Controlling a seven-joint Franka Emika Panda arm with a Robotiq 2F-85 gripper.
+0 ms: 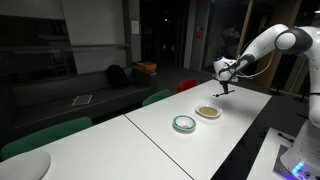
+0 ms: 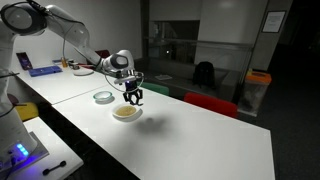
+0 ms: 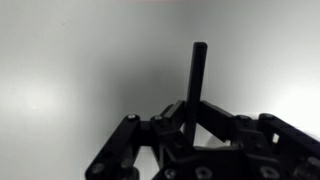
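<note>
A thin black stick-like object (image 3: 197, 75) stands out from between the fingers of my gripper, which is shut on it. In the first exterior view, the gripper (image 1: 224, 89) is at the far right of the white table, with the dark stick (image 1: 221, 94) roughly level beneath it. The second exterior view shows the gripper (image 2: 133, 98) in line with a white bowl (image 2: 126, 113) of brown contents. In the first exterior view this bowl (image 1: 208, 112) is apart from the gripper, to its lower left.
A green-rimmed bowl (image 1: 184, 124) stands on the table left of the white one. A dark slim item (image 2: 56, 166) lies near the robot's base. Much of the white table (image 2: 190, 140) is clear. Chairs, one of them red (image 2: 211, 104), stand along its side.
</note>
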